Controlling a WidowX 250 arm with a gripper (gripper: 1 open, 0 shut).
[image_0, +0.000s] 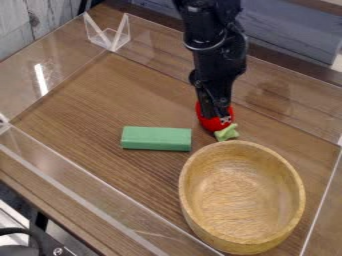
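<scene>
The black gripper hangs from the top centre, low over a red object with a green top, perhaps a strawberry or pepper, which it partly hides. Whether its fingers stand apart or closed around the red object is hard to tell. A green block lies to the lower left of the red object. A round yellow wooden bowl sits below them at the lower right.
The wooden table is mostly clear on the left. A small clear plastic item is at the upper left edge. Black cables show at the lower left corner.
</scene>
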